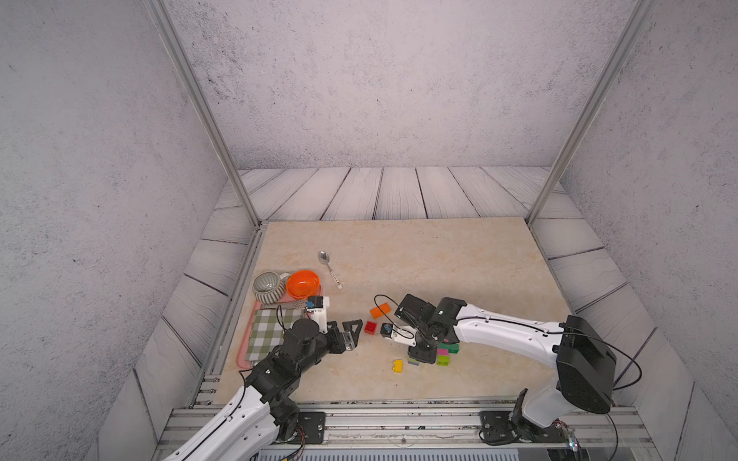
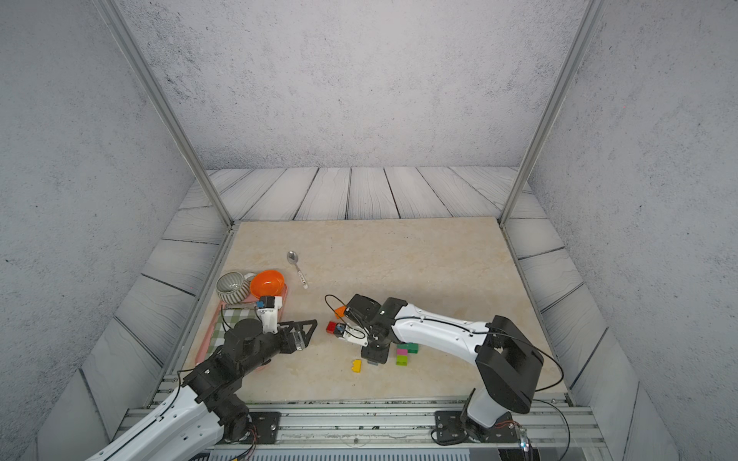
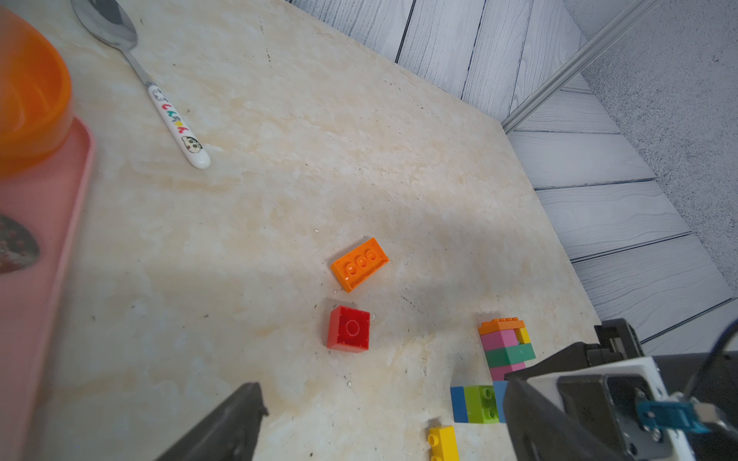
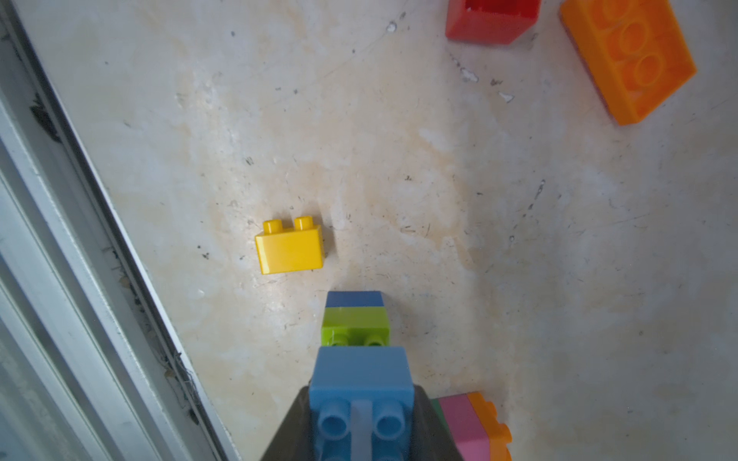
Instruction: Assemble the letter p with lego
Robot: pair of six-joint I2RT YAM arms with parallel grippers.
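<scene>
My right gripper is shut on a light-blue brick, its studs towards the bottom of the right wrist view. Just beyond it lie a lime-green brick and a dark-blue brick in one line. Whether the light-blue brick is joined to the green cannot be told. A stack of orange, pink, yellow and green bricks lies beside that arm. Loose bricks are yellow, red and orange. My left gripper stands open and empty, left of the red brick.
At the left are a pink tray with a checked cloth, an orange bowl, a striped cup and a spoon. The far table is clear. A metal rail borders the near edge.
</scene>
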